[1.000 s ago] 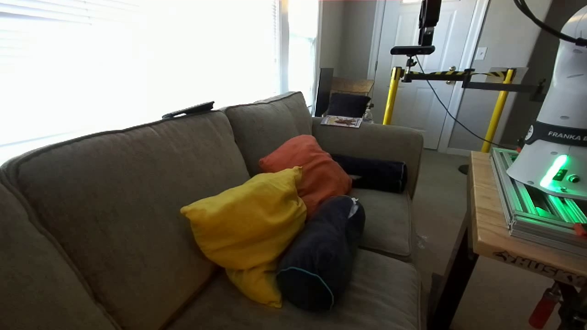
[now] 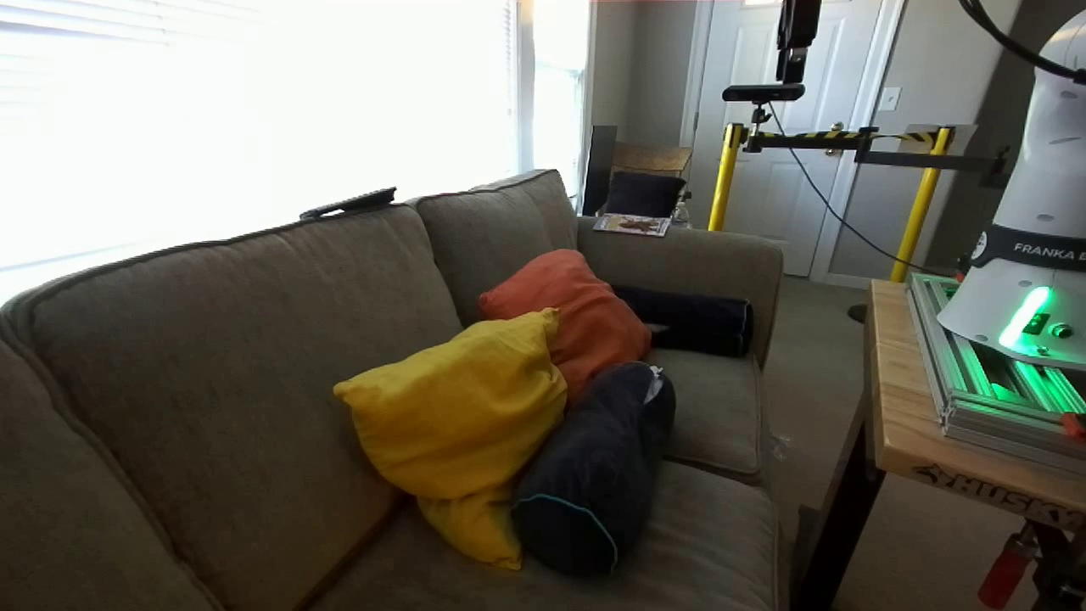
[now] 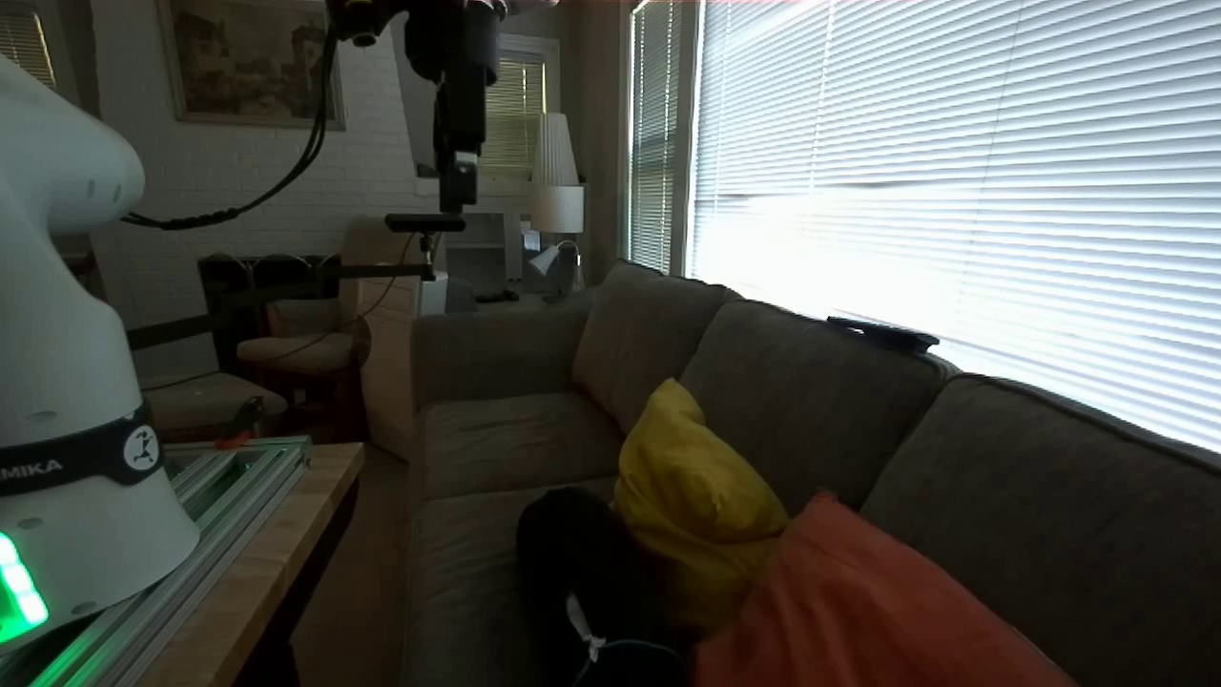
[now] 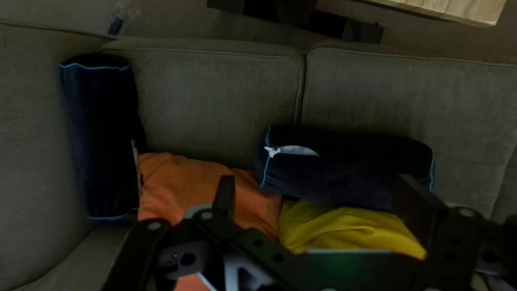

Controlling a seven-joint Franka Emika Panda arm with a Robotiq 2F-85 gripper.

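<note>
High above the sofa (image 4: 213, 97), my gripper stands open, its two dark fingers (image 4: 225, 194) wide apart with nothing between them. A yellow pillow (image 2: 458, 407) leans against the sofa back. Beside it rests an orange pillow (image 2: 575, 311). One dark blue bolster (image 2: 590, 479) lies on the seat along the yellow pillow's front. A second dark bolster (image 4: 99, 140) lies by the sofa arm, next to the orange pillow. In the wrist view, the gripper hides the lower parts of both pillows.
A wooden workbench (image 2: 977, 453) carries the robot base in front of the sofa. Near the hanging gripper, a black camera (image 2: 764, 93) stands on a mount. A flat black object (image 3: 883, 333) lies on the sofa's back. Seat room is free at the end beyond the yellow pillow.
In exterior view 1 the gripper has shifted very slightly to the right, and the arm's cable has moved a little. The pillows and bolsters lie as before.
</note>
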